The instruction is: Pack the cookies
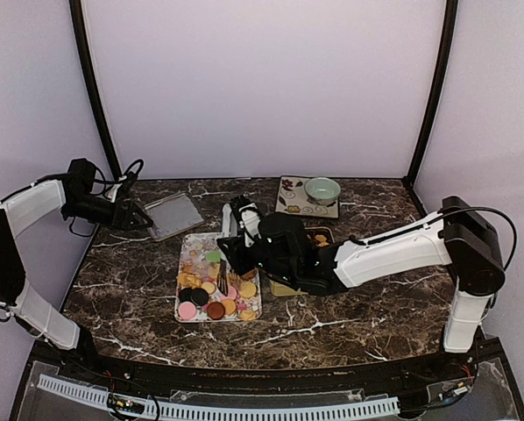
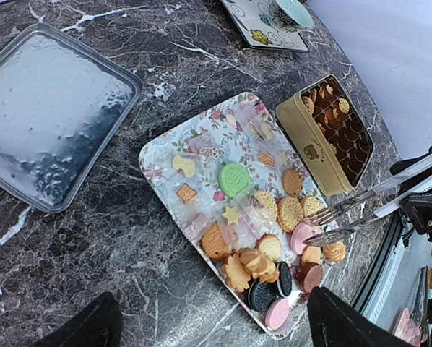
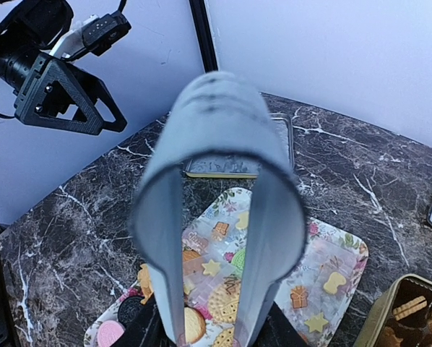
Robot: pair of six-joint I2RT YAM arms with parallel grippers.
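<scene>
Grey metal tongs (image 2: 398, 189) are held in my right gripper, whose black fingers (image 3: 138, 329) press on either side of them. In the left wrist view, the fork-like tongs tips are apart, one on each side of a pink cookie (image 2: 303, 236); whether they touch it I cannot tell. Many cookies and small wrapped pieces lie on the floral tray (image 2: 158, 155). Beside it stands the beige cookie tin (image 2: 316, 153), with brown compartments and some cookies inside. My left gripper is open and empty, up at the left, away from the tray.
A clear empty tray or lid (image 2: 53, 116) rests at the back left. Behind the tin, a green bowl (image 1: 322, 190) sits on a patterned board (image 1: 290, 186). Bare marble tabletop (image 1: 126, 289) lies left of the floral tray and in front of the tin.
</scene>
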